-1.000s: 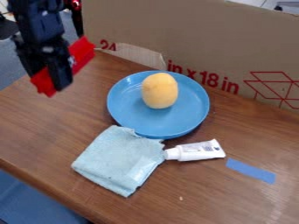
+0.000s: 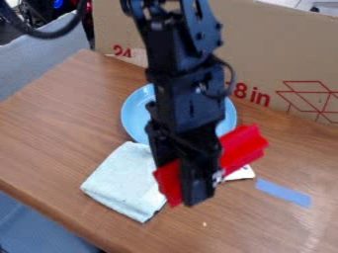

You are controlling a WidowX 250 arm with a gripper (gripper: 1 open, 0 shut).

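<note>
My gripper (image 2: pixel 192 168) is shut on a red object (image 2: pixel 240 150), held in the middle of the view over the front part of the table. A light blue folded cloth (image 2: pixel 122 183) lies just left of it. The blue plate (image 2: pixel 136 113) is mostly hidden behind my arm, and the yellow round object on it is out of sight. Only a small white end of the tube (image 2: pixel 240 174) shows behind the gripper.
A cardboard box (image 2: pixel 284 64) stands along the back. A blue tape strip (image 2: pixel 283 194) is on the wooden table (image 2: pixel 53 128) at the right. The table's left area is clear.
My gripper has moved right and toward the front with the red object in it, now covering much of the plate, the yellow object and the tube.
</note>
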